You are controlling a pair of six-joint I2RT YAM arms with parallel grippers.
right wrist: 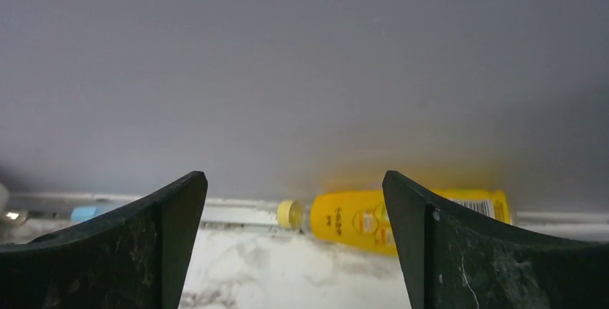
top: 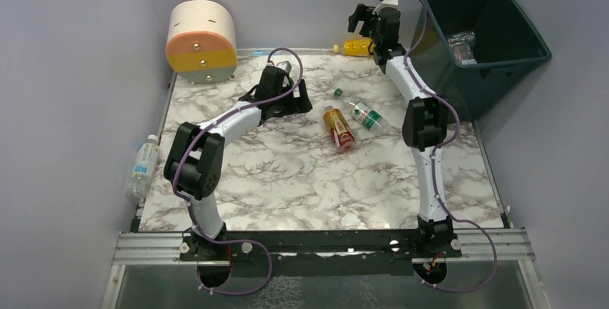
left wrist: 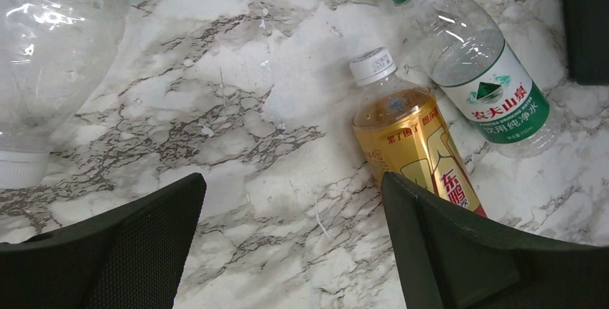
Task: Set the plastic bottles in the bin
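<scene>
An orange-labelled bottle [top: 339,129] and a clear green-labelled bottle [top: 368,116] lie mid-table, both also in the left wrist view. A clear bottle [left wrist: 61,50] is at that view's left edge, mostly hidden by the arm in the top view. My left gripper [top: 291,104] is open above the table, left of the middle bottles, nothing between its fingers. A yellow bottle [right wrist: 345,215] lies along the back edge; my right gripper [top: 363,21] is open above it, empty. Another bottle [top: 143,165] lies beyond the left edge. The dark bin [top: 506,68] stands back right, clear items inside.
A rounded cream, orange and yellow box [top: 201,36] stands at the back left. The grey walls border the table. The front of the marble table [top: 316,194] is clear.
</scene>
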